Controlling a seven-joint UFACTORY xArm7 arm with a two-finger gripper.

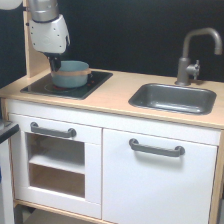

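A blue-grey pot (69,79) stands on the dark stovetop (98,79) at the back left of the toy kitchen. Something orange-brown shows at the pot's upper part, too small to make out. The white arm (48,33) reaches down from the upper left. Its dark gripper (55,64) is at the pot's left rim. Whether it touches the rim is unclear, and its fingers are too small and dark to read.
On the right, a steel sink (174,97) is set into the wooden counter (122,88), with a grey faucet (185,62) behind it. Bare counter lies between stove and sink. Below are an open-fronted cabinet (60,160) and a shut white door (150,180).
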